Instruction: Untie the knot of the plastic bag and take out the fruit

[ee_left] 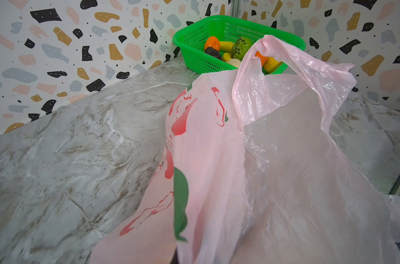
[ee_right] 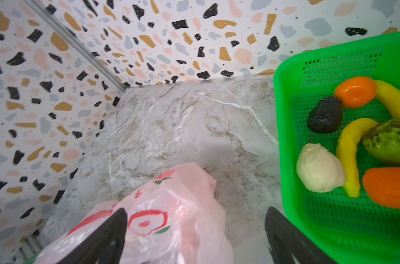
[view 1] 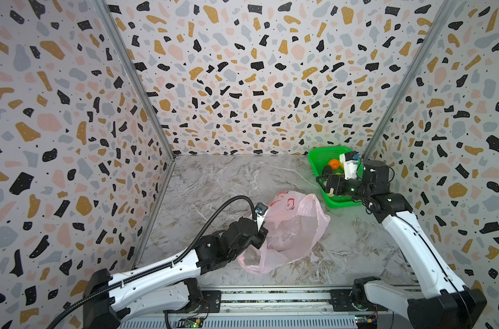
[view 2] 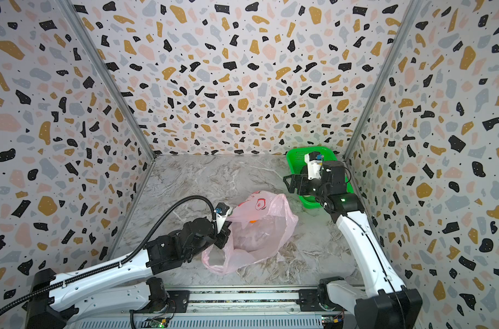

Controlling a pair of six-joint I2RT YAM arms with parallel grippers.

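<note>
A pink plastic bag [view 1: 282, 230] lies loosened with a wide opening on the marble table, an orange item faintly visible inside it [view 2: 252, 221] in the top right view. My left gripper [view 1: 260, 234] is shut at the bag's left side; the bag fills the left wrist view, and the fingertips are hidden. My right gripper hangs open above the bag's back right, beside the green basket [ee_right: 282, 132], nothing between its fingers. In the basket are fruits: an orange [ee_right: 354, 90], bananas [ee_right: 348, 154], a dark avocado [ee_right: 325, 115], a white round fruit [ee_right: 318, 169] and others.
The basket stands at the back right near the side wall. The table [view 1: 205, 181] is clear at the back left and centre. Patterned walls enclose the back and both sides.
</note>
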